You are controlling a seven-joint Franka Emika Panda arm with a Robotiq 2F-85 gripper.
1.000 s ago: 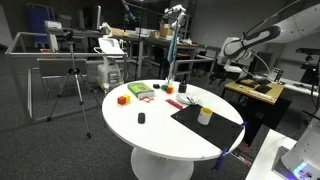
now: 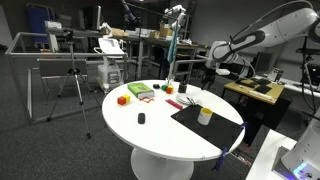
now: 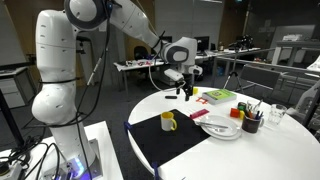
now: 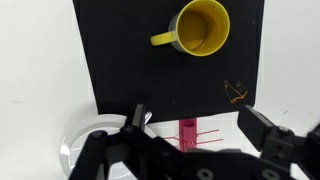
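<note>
My gripper hangs well above the round white table (image 2: 135,122), its fingers apart with nothing between them. On a black mat (image 4: 130,60) stands an upright mug (image 4: 203,30), yellow inside, its handle toward the left of the wrist view. The same mug (image 3: 168,121) shows on the mat in exterior view 2. Below the gripper, a red object (image 4: 187,133) lies near the mat's edge, partly hidden by the gripper. A white plate (image 4: 72,150) lies beside it, and a shiny utensil's tip shows close to one finger.
A dark cup holding utensils (image 3: 251,122) stands beyond the plate. A green box (image 2: 139,90), small coloured blocks (image 2: 123,100) and a dark object (image 2: 141,118) occupy other parts of the table. Its near left side is mostly bare.
In exterior view 1 the arm and gripper have swung left, in over the table's far side. The mug and other tabletop things have stayed put.
</note>
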